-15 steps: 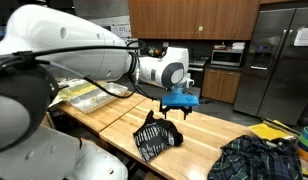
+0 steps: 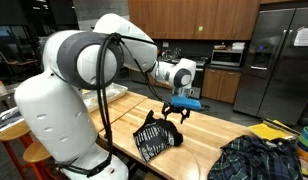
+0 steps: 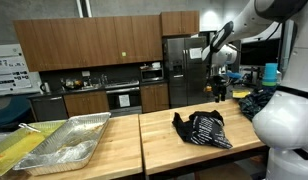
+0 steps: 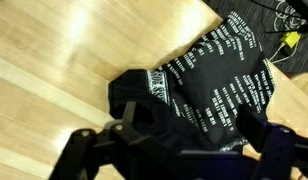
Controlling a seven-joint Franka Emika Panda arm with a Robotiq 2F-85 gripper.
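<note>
A dark cloth with white printed rows [image 2: 154, 138] lies crumpled on the wooden table [image 2: 200, 140]. In exterior view 2 the same cloth [image 3: 202, 128] sits toward the table's right side. My gripper [image 2: 176, 116] hangs above the table, beyond the cloth as exterior view 1 sees it, its fingers apart and empty. The wrist view has the printed cloth [image 4: 226, 75] below, spread from the middle to the right, with a folded dark part between the open fingers. The finger [image 4: 256, 130] on the right overlaps the cloth in that view; no contact can be made out.
Another dark cloth heap [image 2: 256, 158] lies at the table's right, near a yellow item [image 2: 272, 130]. A silver foil tray [image 3: 69, 142] stands at the far left in exterior view 2. Bare table lies between tray and cloth.
The arm has swung and reached out, its elbow now higher in exterior view 1. The cloth looks unmoved.
</note>
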